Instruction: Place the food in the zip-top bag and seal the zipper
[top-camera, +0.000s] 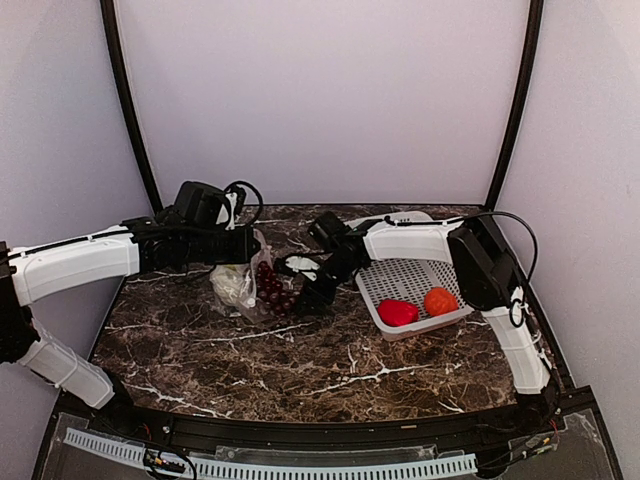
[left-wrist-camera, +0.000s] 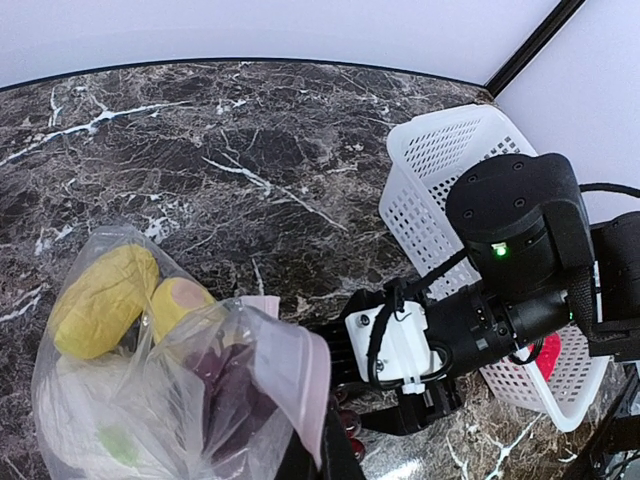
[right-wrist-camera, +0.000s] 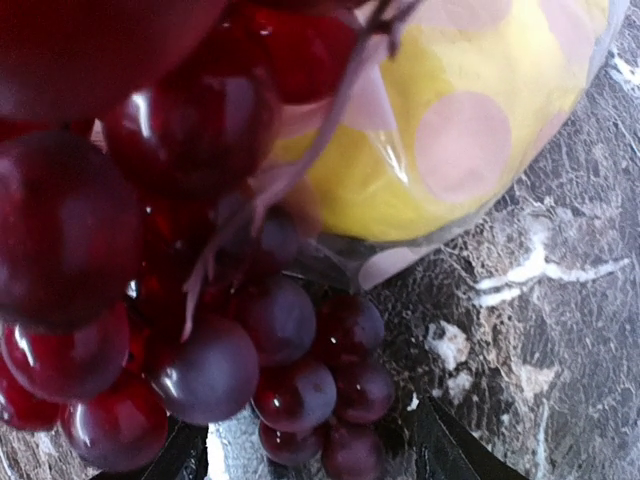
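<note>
The clear zip top bag (left-wrist-camera: 120, 390) stands at the left of the table, with a yellow item (left-wrist-camera: 105, 300) and a white item (top-camera: 230, 285) inside. My left gripper is shut on the bag's thin upper edge. A bunch of dark red grapes (top-camera: 272, 290) is at the bag's mouth, partly behind the film in the left wrist view; its lower end hangs outside. My right gripper is open beside the bag, its fingers (right-wrist-camera: 445, 445) on either side of the lowest grapes. Grapes fill much of the right wrist view, hiding the bag opening.
To the right stands a white perforated basket (top-camera: 410, 333) holding a red item (top-camera: 398, 312) and an orange-red round one (top-camera: 440, 301). My right arm reaches across the basket. The front of the marbled table (top-camera: 300, 370) is clear.
</note>
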